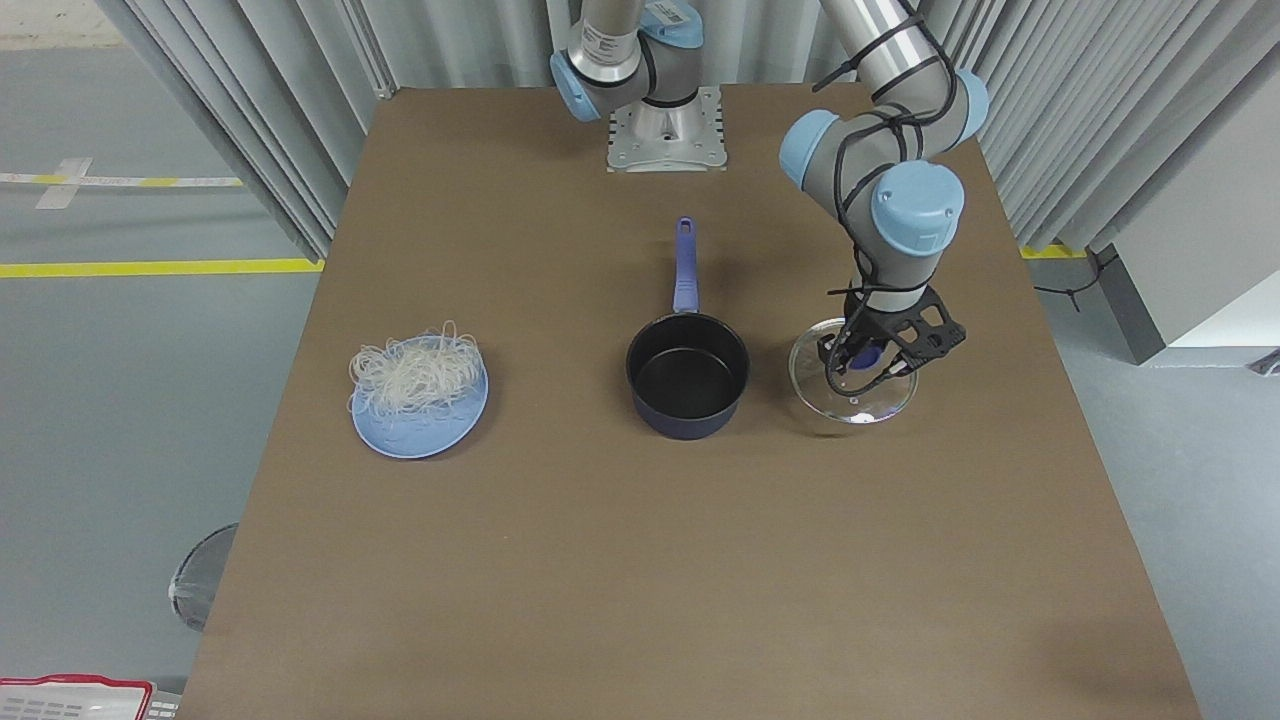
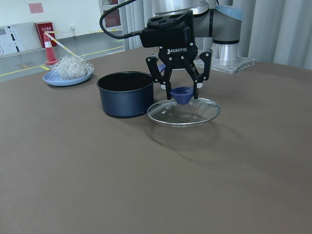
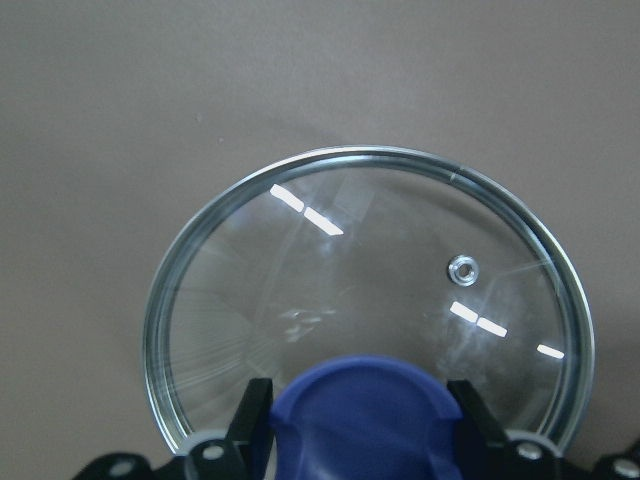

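My gripper (image 2: 181,93) is shut on the blue knob (image 3: 365,420) of a glass lid (image 1: 870,402), which it holds low over the table right of the pot. The dark blue pot (image 1: 686,396) with its purple handle (image 1: 685,264) stands uncovered and looks empty. A light blue plate (image 1: 420,438) with a heap of white noodles (image 1: 420,372) sits left of the pot. In the wrist view the lid fills the middle, with bare table around it.
The brown table (image 1: 684,564) is clear in front. My own arm (image 1: 666,144) stands at the back edge. Curtains hang behind the table.
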